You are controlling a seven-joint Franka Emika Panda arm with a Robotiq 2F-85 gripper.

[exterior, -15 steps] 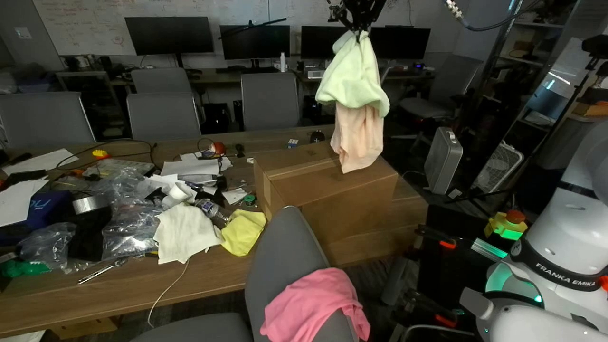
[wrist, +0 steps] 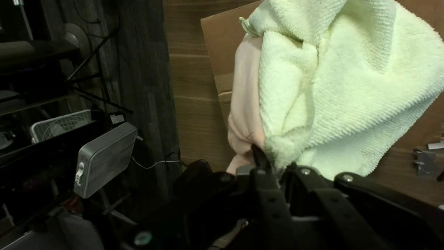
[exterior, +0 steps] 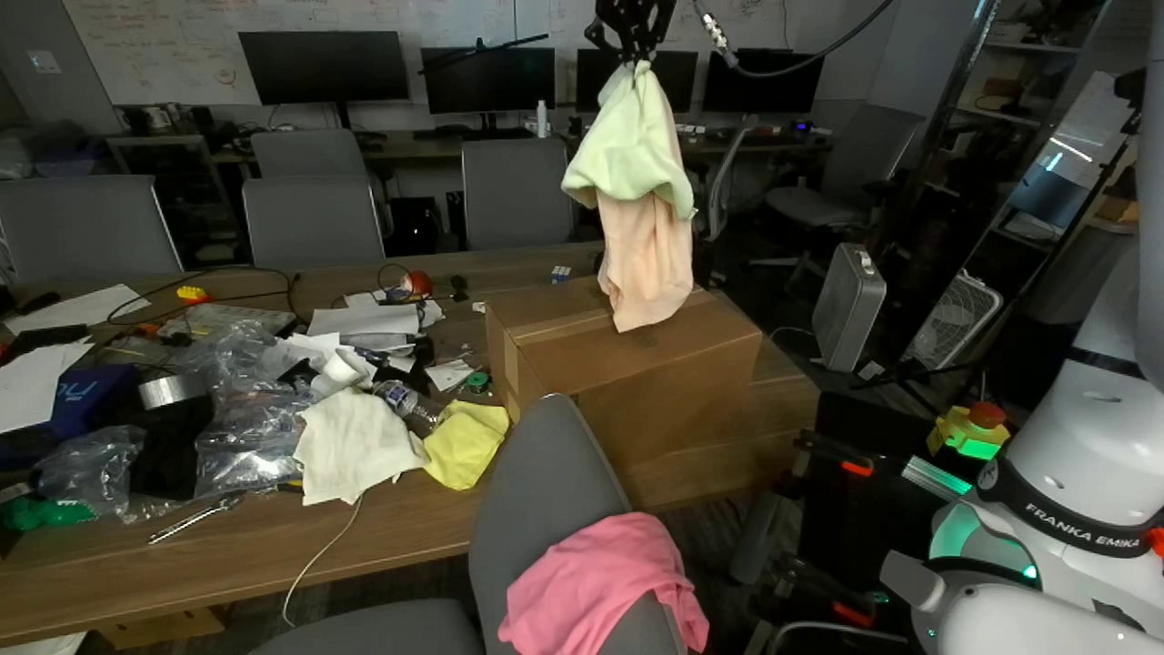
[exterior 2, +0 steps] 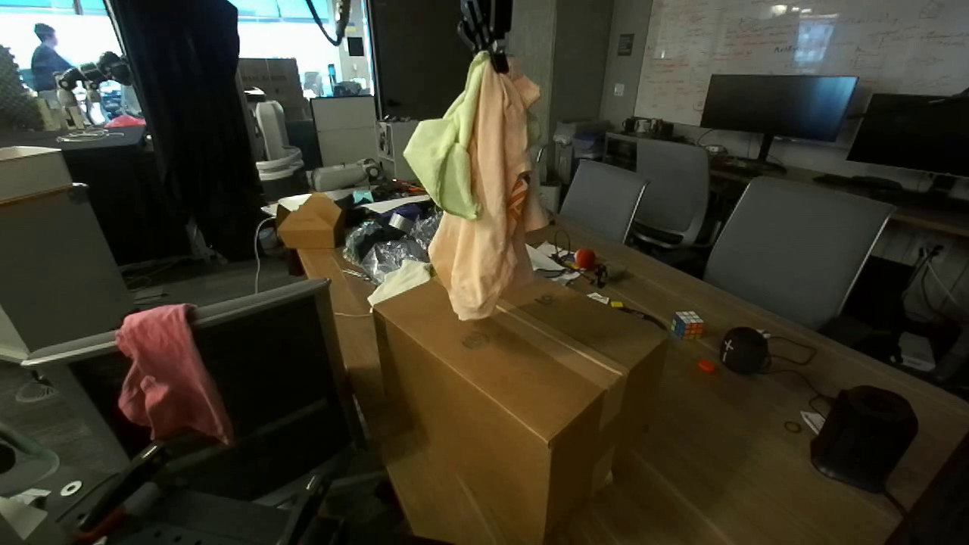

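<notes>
High over the cardboard box (exterior 2: 490,381), my gripper (exterior: 635,55) is shut on two cloths bunched together. One is a pale green towel (wrist: 353,91); the other is a peach cloth (exterior: 644,262), hanging lower than the green one. In exterior view 2 the peach cloth (exterior 2: 481,263) dangles just in front of or over the box top; whether it touches cannot be told. The wrist view shows both fabrics running into the dark fingers (wrist: 260,158), whose tips are partly covered by the towel.
A pink cloth (exterior: 606,584) drapes over a chair back (exterior: 546,469) in front of the table. Left of the box lie a yellow cloth (exterior: 466,442), a white cloth (exterior: 357,446) and clutter. Bare table (exterior 2: 727,454) shows beside the box in exterior view 2.
In exterior view 1 my gripper has moved left with both cloths still hanging from it. The cloths now hang nearer the middle of the box.
</notes>
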